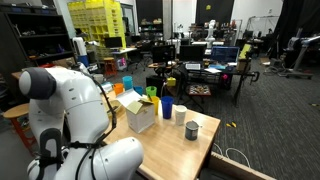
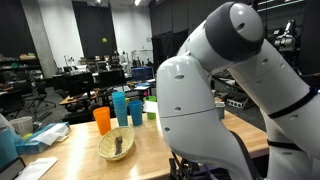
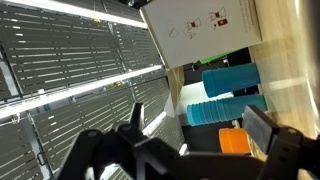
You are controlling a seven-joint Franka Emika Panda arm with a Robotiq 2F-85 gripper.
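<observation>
In the wrist view my gripper stands open, its dark fingers set wide with nothing visible between them. Two ribbed blue cups [image 3: 225, 108] and an orange cup [image 3: 235, 140] appear tilted there, beyond the fingers. A white box [image 3: 198, 30] fills the top of that view. From the first exterior side, this open-topped box [image 1: 141, 115] sits on the table near a blue cup [image 1: 167, 104], a white cup [image 1: 180, 116] and a grey metal cup [image 1: 192, 131]. The white arm [image 1: 75, 110] occupies the left; its fingers are not clear in either exterior view.
A pale basket [image 2: 112, 150] with a dark item inside lies on the table by the orange cup [image 2: 102, 121] and tall blue cups [image 2: 120, 107]. The wooden table's [image 1: 170, 155] near part is bare. Dark floor lies beyond its right edge.
</observation>
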